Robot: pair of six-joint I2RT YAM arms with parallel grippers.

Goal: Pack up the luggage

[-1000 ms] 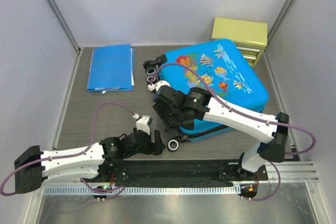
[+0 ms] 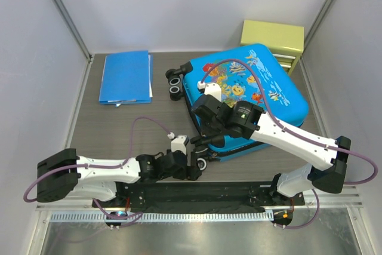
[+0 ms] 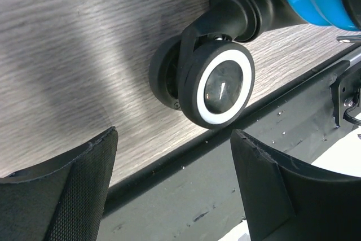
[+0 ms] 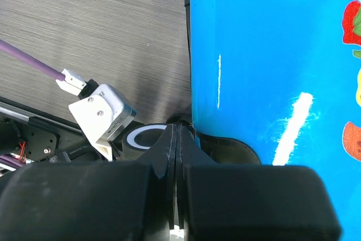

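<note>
The blue suitcase (image 2: 286, 97) with sea-creature stickers lies on its side, its wheels toward the left. In the left wrist view the near caster wheel (image 3: 221, 83) with a white ring lies just beyond the tips of my left gripper, which stands wide open and empty. My right gripper is shut with nothing between its fingers. Its tips overlap the suitcase's lower left corner in the right wrist view, where a wheel (image 4: 135, 137) is partly hidden behind them, outside the fingers. Across the suitcase reaches the right arm (image 2: 292, 135). A blue folder (image 2: 125, 76) lies flat at the back left.
Behind the suitcase stands a yellow cabinet (image 2: 271, 34). The grey wood-look floor (image 2: 119, 132) is free between folder and left arm. A dark rail (image 2: 203, 192) borders the front. Both grippers are close together at the suitcase's near corner.
My right gripper has moved right over the suitcase. Its fingers closed at the suitcase's lower left corner but did not get hold of it. The left gripper has moved right, nearer the wheel. The suitcase has shifted slightly right.
</note>
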